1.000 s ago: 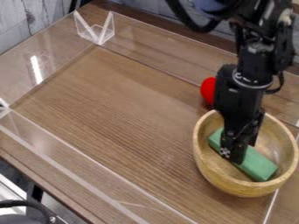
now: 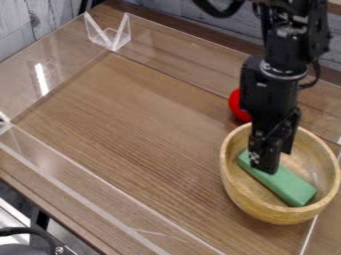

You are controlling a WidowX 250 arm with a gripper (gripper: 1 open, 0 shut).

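Note:
My gripper [image 2: 269, 141] hangs open above a wooden bowl [image 2: 248, 204] on the right, its fingers pointing down into it. A green block [image 2: 284, 185] lies in the bowl, below the fingertips. Behind the bowl, partly hidden by the gripper, is a red object [image 2: 234, 103].
The wooden table [image 2: 120, 144] is mostly clear in the middle and left. A clear plastic object [image 2: 111, 32] stands at the back left. Cables lie at the lower left corner, and the table ends at a wall at the back.
The gripper has shifted slightly over the last second. The bowl, green block and red object look unmoved.

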